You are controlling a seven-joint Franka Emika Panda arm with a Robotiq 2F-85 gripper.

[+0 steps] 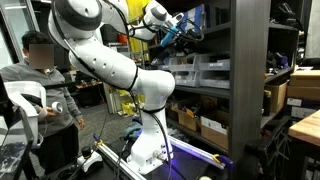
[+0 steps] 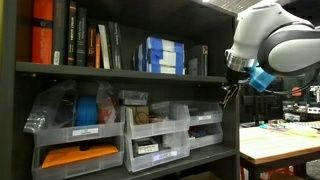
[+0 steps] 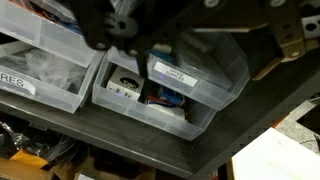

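Observation:
My gripper stands open in the wrist view, its blurred dark fingers (image 3: 138, 60) at the top left and upper right, with nothing held between them. Behind and below them is a clear plastic bin (image 3: 150, 115) with a labelled front, holding a white box and small packages. To its left sits a second clear bin (image 3: 40, 75) with plastic bags inside. In exterior view 2, the gripper (image 2: 232, 96) hangs at the shelf's right end, near the right-hand stacked bins (image 2: 205, 125) and apart from them as far as shows.
Books (image 2: 90, 42) and a blue-and-white box (image 2: 165, 56) stand on the upper shelf. The dark shelf side post (image 1: 247, 80) rises close to the arm. Cardboard boxes (image 1: 215, 130) fill the lower level. A wooden table (image 2: 275, 145) lies to the right.

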